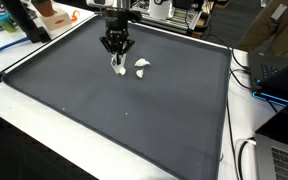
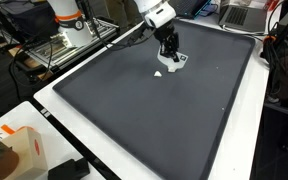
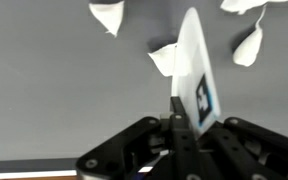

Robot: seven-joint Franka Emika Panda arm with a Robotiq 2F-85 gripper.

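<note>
My gripper is shut on a white, flat-looking piece with a dark printed mark point(image 3: 191, 65), which juts forward from between the fingertips in the wrist view. In exterior view 1 this white piece point(image 1: 119, 67) hangs below the dark gripper point(image 1: 116, 46), low over the dark table; whether it touches the surface I cannot tell. Exterior view 2 shows the gripper point(image 2: 168, 45) at the table's far part, with the white piece point(image 2: 178, 61) at its tip.
Several smaller white scraps lie near the gripper, among them a pointed scrap point(image 3: 108, 15) and another scrap point(image 3: 249, 47). The near part of the dark table point(image 1: 134, 120) is clear. Laptops point(image 1: 284, 157) stand beyond the table's right edge in exterior view 1.
</note>
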